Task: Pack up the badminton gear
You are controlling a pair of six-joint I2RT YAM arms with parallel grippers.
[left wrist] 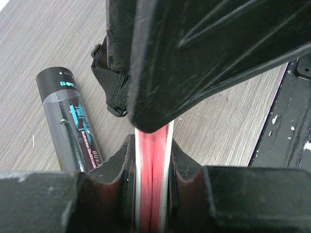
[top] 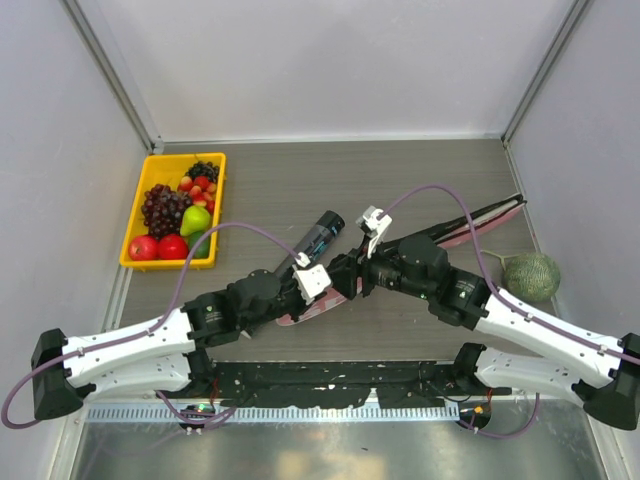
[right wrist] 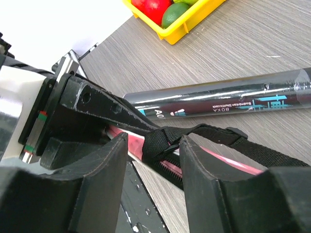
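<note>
The long pink-and-black racket bag (top: pixel 480 225) lies diagonally across the right half of the table. My left gripper (top: pixel 310 295) grips its pink, white-edged end (left wrist: pixel 153 184) between the fingertips. My right gripper (top: pixel 355 270) is beside it, its fingers (right wrist: pixel 204 194) part open around the bag's zip and black strap (right wrist: pixel 252 150); whether they touch it I cannot tell. Its black housing covers much of the left wrist view. A dark shuttlecock tube (top: pixel 318 235) printed BOKA lies behind the grippers.
A yellow basket (top: pixel 135 210) of fruit stands at the left. A round green melon-like object (top: pixel 532 277) sits at the right by the wall. The back middle of the table is clear.
</note>
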